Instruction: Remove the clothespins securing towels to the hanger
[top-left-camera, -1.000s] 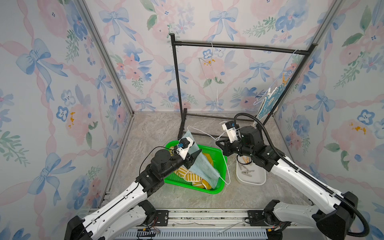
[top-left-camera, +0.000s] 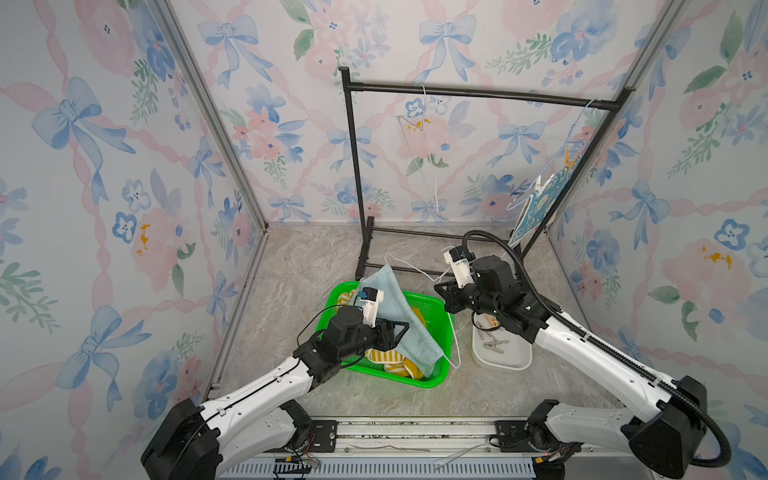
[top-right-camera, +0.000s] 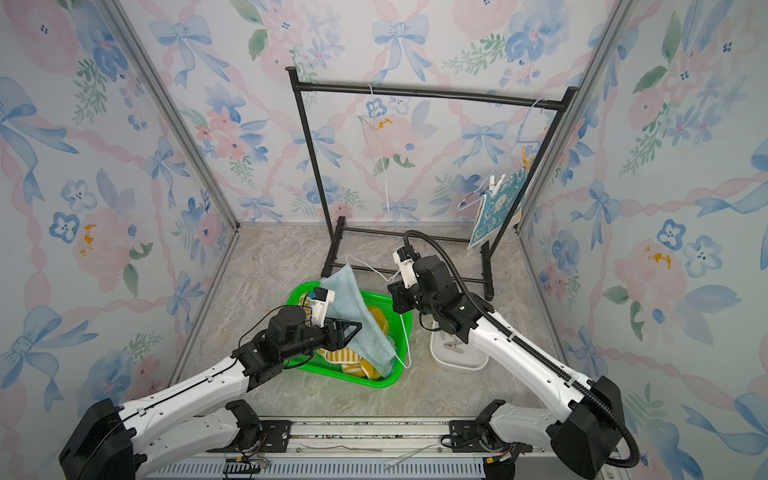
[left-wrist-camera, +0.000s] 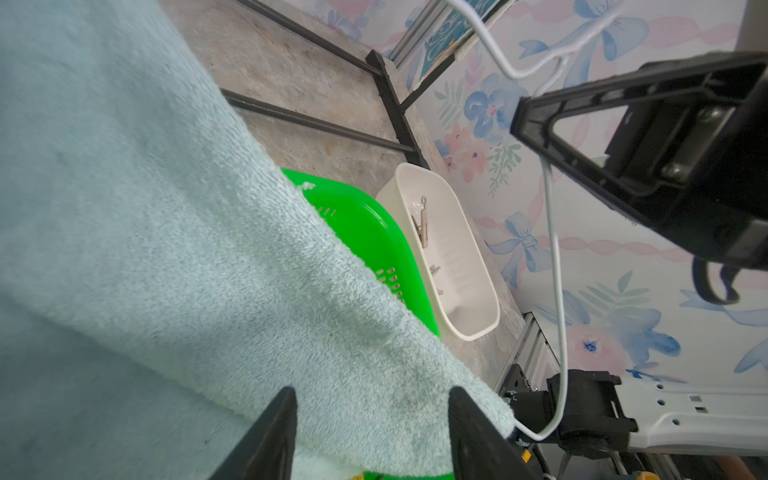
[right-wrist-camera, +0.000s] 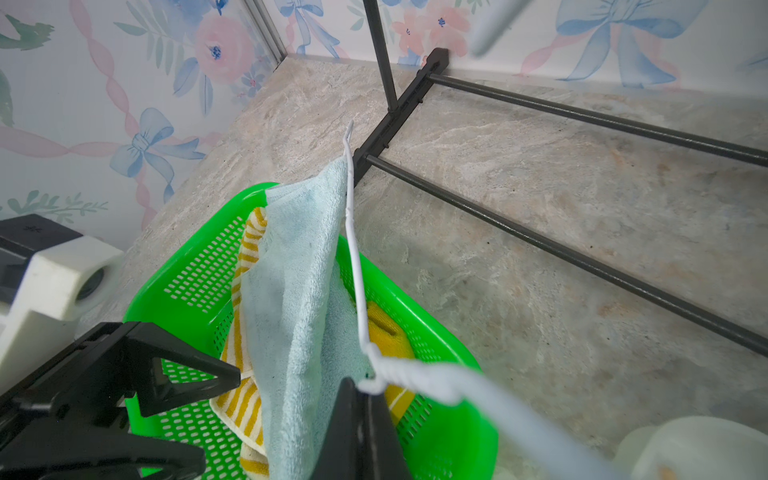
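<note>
A light blue towel (top-left-camera: 392, 308) drapes over the bottom bar of a white wire hanger (right-wrist-camera: 357, 280), above the basket. My right gripper is shut on the hanger near its twisted neck. My left gripper stands open in front of the towel, its fingers (left-wrist-camera: 276, 432) apart with nothing gripped. No clothespin shows on the blue towel in these views. Several clothespins (top-left-camera: 496, 346) lie in the white tray (top-left-camera: 512, 366). At the right end of the rack, white clothespins (top-right-camera: 496, 185) sit on the top of a patterned blue cloth (top-right-camera: 496, 209).
Below the blue towel, a green basket (top-left-camera: 440, 382) holds yellow-striped cloth (top-left-camera: 392, 357). Behind stands a black rack (top-left-camera: 480, 94) with an empty white hanger (top-left-camera: 433, 152) on its bar. The floor left of the basket is clear.
My left gripper has turned and moved right and lower along the blue towel. The hanger's far end and the towel's upper corner have shifted slightly right. The right gripper has barely moved.
</note>
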